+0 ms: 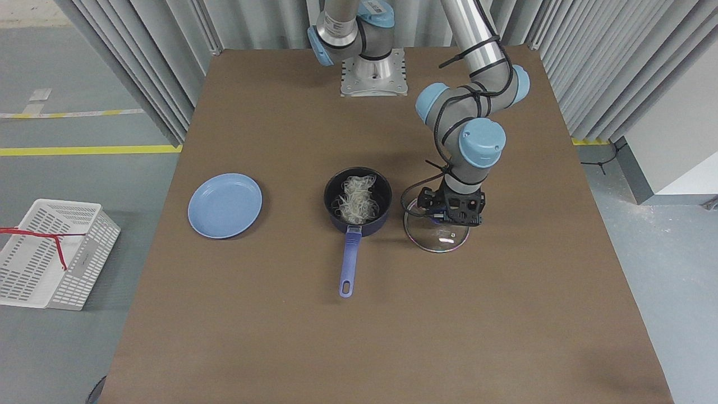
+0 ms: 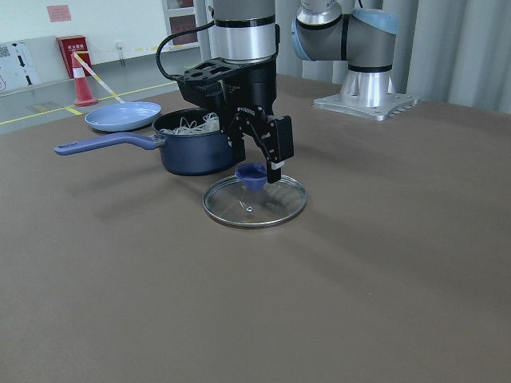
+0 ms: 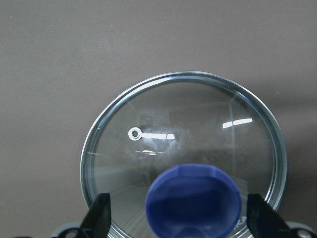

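The glass lid [image 1: 428,241] lies flat on the brown table beside the dark blue pot [image 2: 196,155], which holds pale stringy strands [image 1: 357,198]. The lid's blue knob [image 3: 193,201] sits between the two fingers of my gripper in the wrist view; the gripper is open, with a gap each side of the knob. In the camera left view my black gripper hangs just above the knob. The pot's handle [image 1: 349,262] points toward the front of the table.
A blue plate [image 1: 225,205] lies left of the pot. The base of my arm [image 1: 373,81] stands at the back. The table's front and right are clear. A white basket [image 1: 47,262] stands on the floor at left.
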